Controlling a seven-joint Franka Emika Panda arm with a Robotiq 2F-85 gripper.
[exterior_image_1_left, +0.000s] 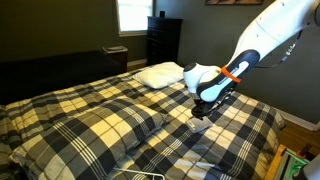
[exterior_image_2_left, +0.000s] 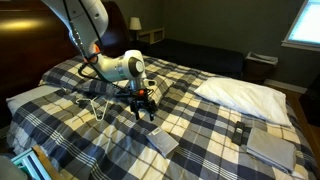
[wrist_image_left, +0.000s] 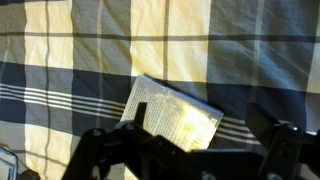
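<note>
A flat, pale rectangular object (wrist_image_left: 175, 118), perhaps a book or folded cloth, lies on the plaid bedspread (wrist_image_left: 100, 55). Exterior view 2 has this pale rectangle (exterior_image_2_left: 162, 141) just to the right of and in front of my gripper (exterior_image_2_left: 143, 113). Seen by the wrist camera, my gripper is open, its fingers wide apart, with the upper part of the rectangle between them in the picture. The fingers appear to be above the bed; the exact height is hard to judge. From exterior view 1, the gripper (exterior_image_1_left: 204, 113) hangs close over the rectangle (exterior_image_1_left: 200, 125).
A grey flat item (exterior_image_2_left: 270, 149) and a small dark object (exterior_image_2_left: 239, 133) lie farther right on the bed. A white pillow (exterior_image_2_left: 243, 96) is behind them. Rumpled bedding (exterior_image_1_left: 85, 130) rises on the left, beside a white coat hanger. Bedspread around the rectangle is mostly clear.
</note>
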